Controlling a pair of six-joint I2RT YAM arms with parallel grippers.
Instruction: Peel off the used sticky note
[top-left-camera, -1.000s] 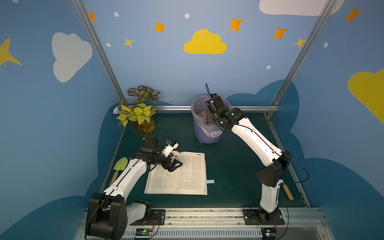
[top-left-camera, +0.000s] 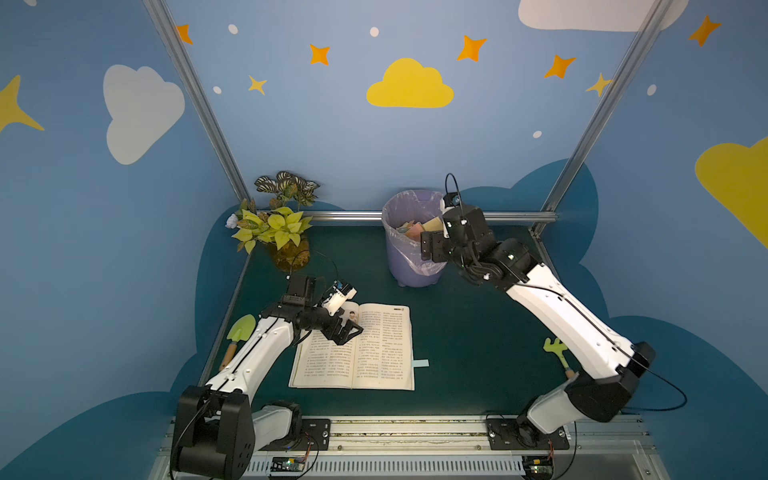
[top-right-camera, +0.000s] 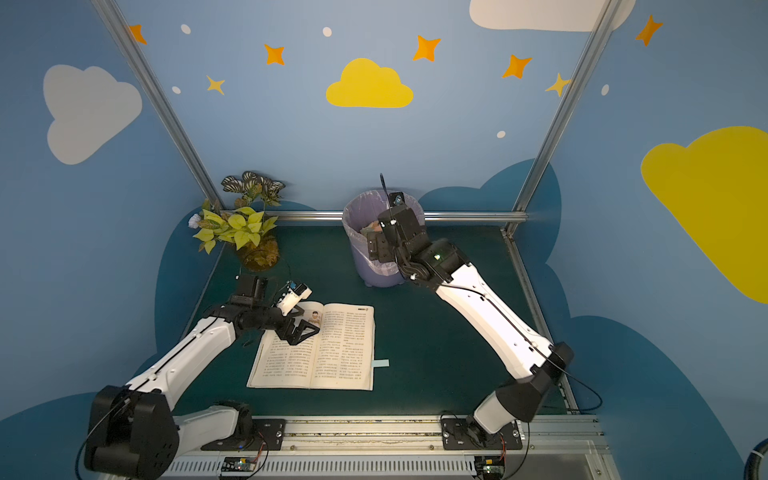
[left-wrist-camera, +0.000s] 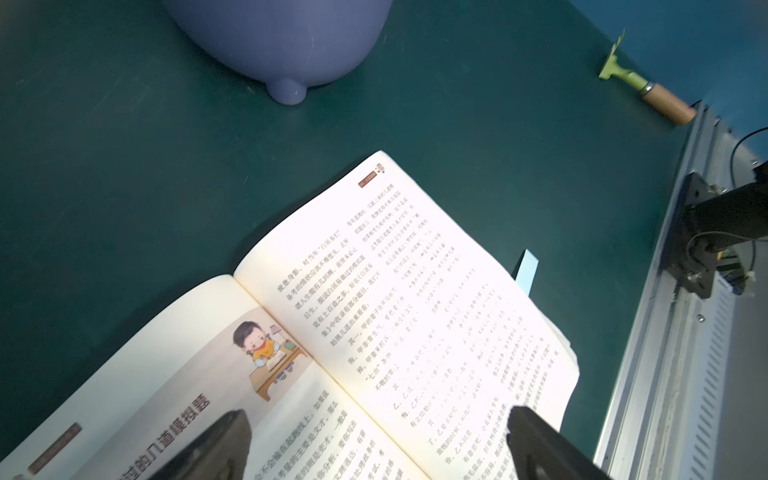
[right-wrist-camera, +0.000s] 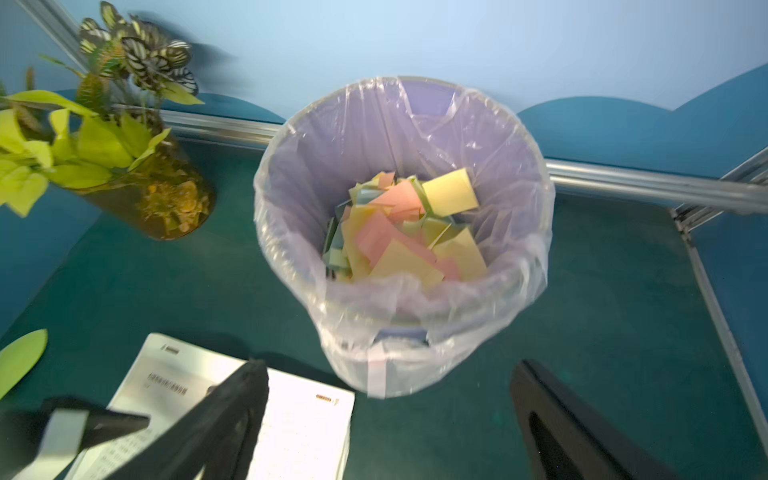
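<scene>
An open book (top-left-camera: 382, 352) lies on the dark green table, and from its right edge sticks a pale blue sticky note (top-left-camera: 421, 363), which the left wrist view also shows as a narrow blue tab (left-wrist-camera: 526, 270). Above the left page my left gripper (top-left-camera: 352, 331) stands open, its fingers (left-wrist-camera: 216, 448) wide apart with nothing between them. Loose yellow, pink and green sticky notes (right-wrist-camera: 400, 232) fill the bottom of the lined purple bin (right-wrist-camera: 404, 352). Over the bin's right front side hangs my right gripper (top-left-camera: 430, 246), open and empty.
A potted plant (top-left-camera: 286, 240) stands at the back left. A green trowel (top-left-camera: 241, 328) lies at the left edge, and a small green rake (top-left-camera: 556, 348) lies near the right edge. Bare table (top-left-camera: 472, 344) stretches right of the book.
My right arm has drawn up and to the front, so the gripper has shifted from over the bin's middle towards its front side. The left arm, book and tab look practically unchanged.
</scene>
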